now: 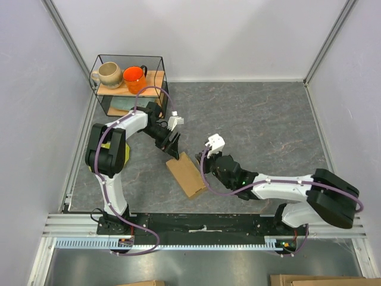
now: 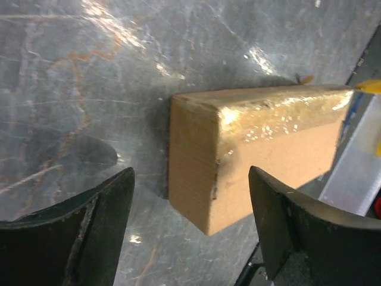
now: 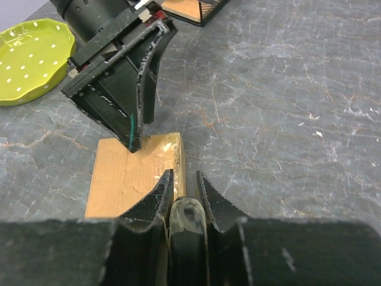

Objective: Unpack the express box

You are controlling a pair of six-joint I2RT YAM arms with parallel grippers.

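Note:
The brown cardboard box (image 1: 186,176) lies on the grey table, slanted, its edges covered in shiny tape. Over its far end is my left gripper (image 1: 174,156), with its fingers parted. In the left wrist view the taped box (image 2: 268,155) shows beyond the spread fingertips (image 2: 122,193); whether they touch it I cannot tell. My right gripper (image 1: 203,162) stands just right of the box. Its fingers (image 3: 156,199) are shut on a dark, round-topped tool (image 3: 187,217), whose lower part is hidden.
A wire rack (image 1: 130,89) with a beige mug (image 1: 110,75) and an orange mug (image 1: 134,79) stands at the back left. A yellow-green dish (image 3: 36,59) with white dots lies partly behind the left arm. The table's right and back areas are otherwise bare.

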